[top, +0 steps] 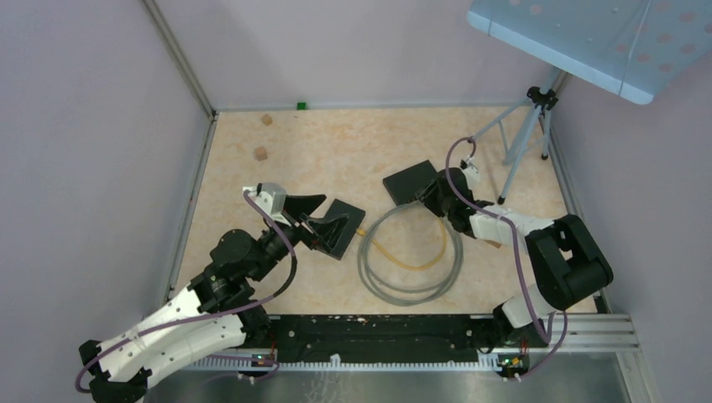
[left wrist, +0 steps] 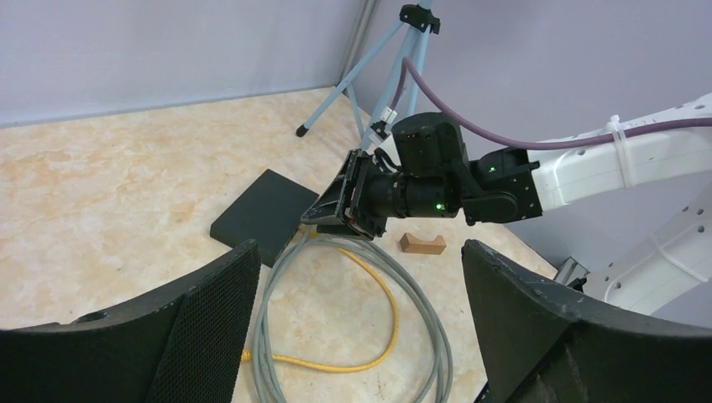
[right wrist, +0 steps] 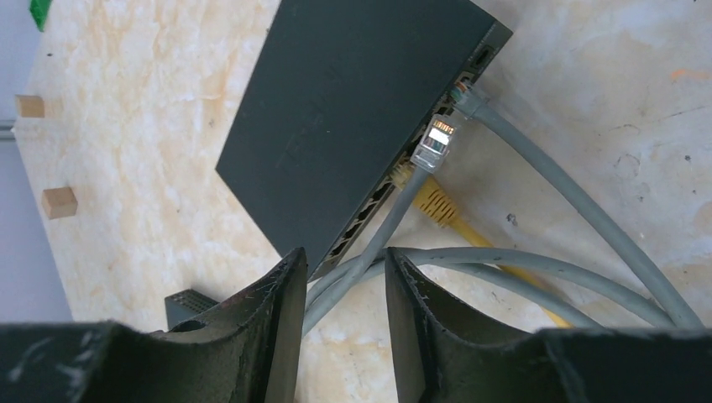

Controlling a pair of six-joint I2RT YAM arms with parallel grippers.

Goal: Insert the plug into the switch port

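In the right wrist view, the clear RJ45 plug (right wrist: 435, 143) of a grey cable is loose beside the port row of a black switch (right wrist: 353, 101). It lies between a seated yellow plug (right wrist: 401, 176) and another grey plug (right wrist: 467, 97) at the ports. Whether the loose plug touches the switch, I cannot tell. My right gripper stands open above the cable, its fingers apart; the grey cable shows beneath the gap. My left gripper is open and empty, near the second black switch (top: 340, 243) in the top view.
Coiled grey cable (top: 410, 300) and a yellow cable (top: 409, 266) lie on the table between the two switches. A small wooden block (left wrist: 422, 244) and a tripod (top: 526, 133) stand to the right. The table's far left is mostly clear.
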